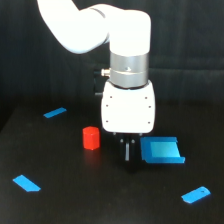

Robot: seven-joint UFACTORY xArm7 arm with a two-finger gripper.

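A red block (91, 138) rests on the dark table, left of the white arm's hand. To the right lies a shallow blue square tray (163, 158) with nothing visible in it. Between the two, my gripper (127, 150) points down with its slim dark fingers close to the table's height in the picture. The fingers blend into the black background, so their gap and anything between them are hard to make out. No contact with the block shows.
Blue tape strips mark the table at the back left (55, 112), front left (26, 184) and front right (196, 195). The front middle of the table is clear.
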